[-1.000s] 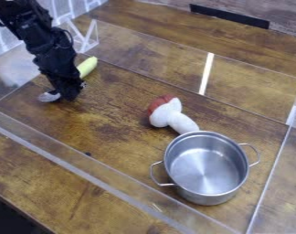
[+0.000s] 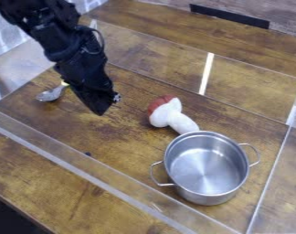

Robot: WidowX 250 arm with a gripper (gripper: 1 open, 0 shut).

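My black gripper (image 2: 100,104) hangs over the left middle of the wooden counter, shut, with nothing visible between its fingers. Left of it and partly behind the arm lies a silver spoon-like utensil (image 2: 48,94), with a small bit of yellow-green object showing beside it. A white toy with a red top (image 2: 173,117), shaped like a mushroom, lies right of my gripper. A steel pot (image 2: 206,169) with two handles stands at the lower right.
Clear plastic walls edge the work area (image 2: 126,142) at front, sides and back. The wood between my gripper and the pot is bare except for the mushroom toy, as is the back right area.
My gripper has moved right and toward the front, away from the utensil. The yellow-green object is now mostly hidden by the arm. The toy and pot have not moved.
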